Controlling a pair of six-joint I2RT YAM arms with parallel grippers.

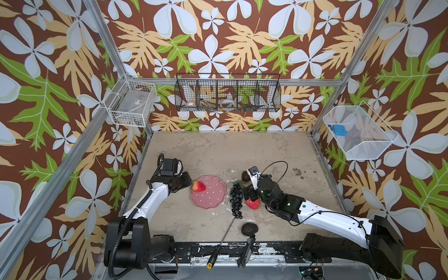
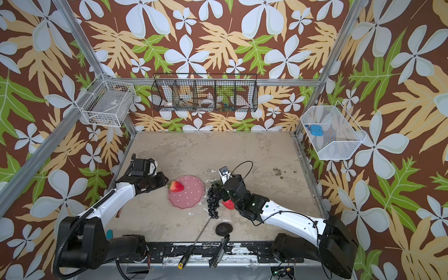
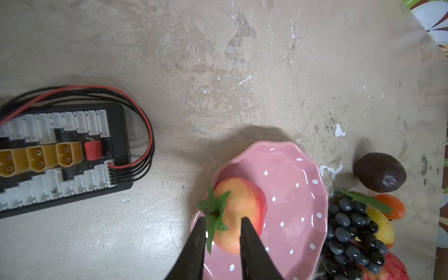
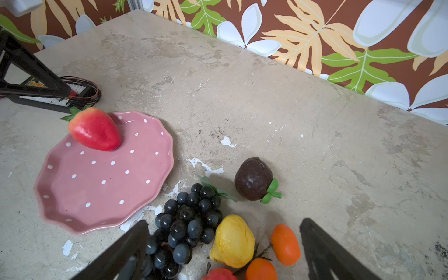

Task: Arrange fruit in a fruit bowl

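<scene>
A pink dotted plate point(image 1: 210, 196) holds a red peach-like strawberry point(image 4: 95, 130) with green leaves near its left edge. My left gripper hovers above that fruit, part open, with nothing clearly held. Right of the plate lie black grapes point(image 4: 184, 224), a brown fruit point(image 4: 252, 177), a yellow fruit point(image 4: 232, 240), orange fruits point(image 4: 284, 245) and a red fruit partly cut off. My right gripper is over this group, open and empty.
A circuit board with wires point(image 3: 70, 154) lies left of the plate. A screwdriver point(image 1: 214, 254) and a dark oval point(image 1: 249, 229) are near the front. The table's back half is clear.
</scene>
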